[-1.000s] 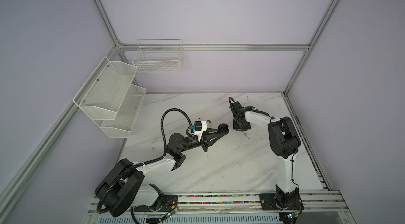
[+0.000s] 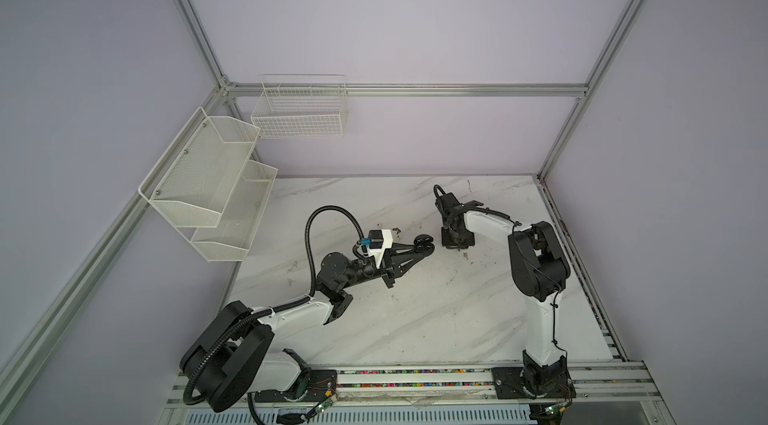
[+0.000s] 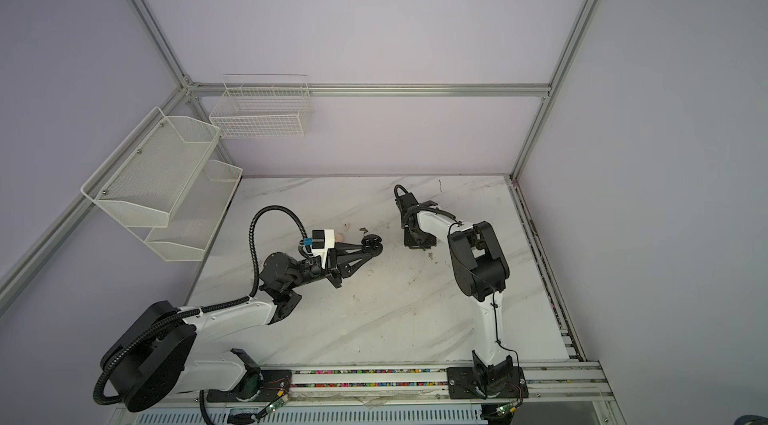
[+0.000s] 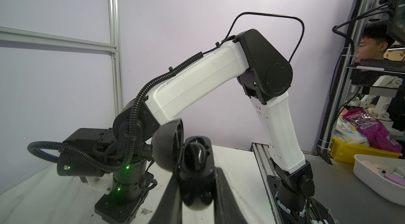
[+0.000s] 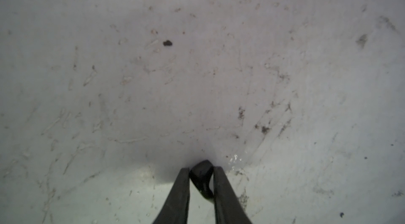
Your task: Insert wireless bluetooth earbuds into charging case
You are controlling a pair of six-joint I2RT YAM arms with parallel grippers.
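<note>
A black charging case (image 4: 196, 184) with its round lid (image 4: 168, 143) raised is clamped in my left gripper, up off the table. Inside it shows a glossy dark oval (image 4: 195, 156); whether that is a seated earbud or an empty slot I cannot tell. From above, the case (image 2: 423, 243) lies at the tip of my left gripper. A small black earbud (image 5: 202, 170) is pinched between the fingertips of my right gripper, pointing down at the table. The right arm's own wrist hides that gripper's tips in both top views.
The marble table (image 2: 448, 321) is bare in front and between the arms, apart from small specks and scratches. White mesh shelves (image 2: 209, 177) hang on the left wall, and a wire basket (image 2: 300, 113) on the back wall. The right arm's wrist stands just right of the case.
</note>
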